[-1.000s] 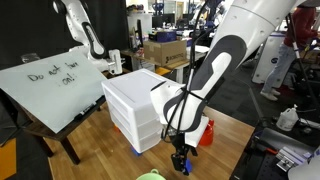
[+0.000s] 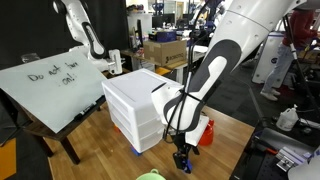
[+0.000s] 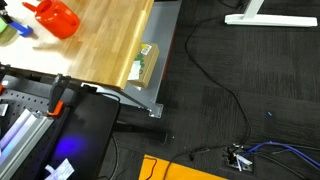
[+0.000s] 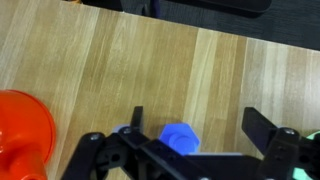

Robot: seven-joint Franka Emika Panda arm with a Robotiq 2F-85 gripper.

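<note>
A small blue object (image 4: pixel 180 138) stands on the wooden table between the spread fingers of my gripper in the wrist view. The gripper is open and holds nothing. Exterior view 1 shows the gripper (image 2: pixel 184 158) low over the table, right by the blue object (image 2: pixel 187 168); whether they touch cannot be told. The blue object (image 3: pixel 20 30) also appears near the left edge of exterior view 2, while the gripper is hardly visible there. My gripper's own body hides the lower part of the object in the wrist view.
A red pot-like object (image 4: pixel 25 135) stands left of the gripper in the wrist view. A green bowl (image 2: pixel 152 175) sits by the near table edge, and a large white box (image 2: pixel 135 105) stands behind the arm. The table (image 4: pixel 75 50) around the blue object is mostly bare.
</note>
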